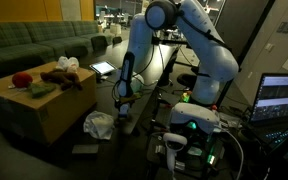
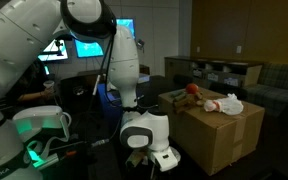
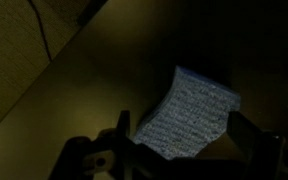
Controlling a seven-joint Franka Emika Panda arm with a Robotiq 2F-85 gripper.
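Observation:
In the wrist view a pale blue-grey piece, cloth-like in texture [image 3: 191, 112], lies on the dark surface. My gripper is open over it, with dark fingers [image 3: 122, 126] on either side of its near part and no visible grip. In exterior view 1 the gripper [image 1: 123, 104] hangs low over the floor beside the cardboard box. Whether the fingertips touch the piece cannot be told. The white hand [image 2: 149, 132] is close to the floor in exterior view 2.
A large cardboard box [image 1: 44, 110] carries soft toys, among them a brown one [image 1: 64, 77]. White cloth [image 1: 99, 125] and a flat grey item [image 1: 85, 149] lie on the floor nearby. A sofa [image 1: 34, 40] stands behind.

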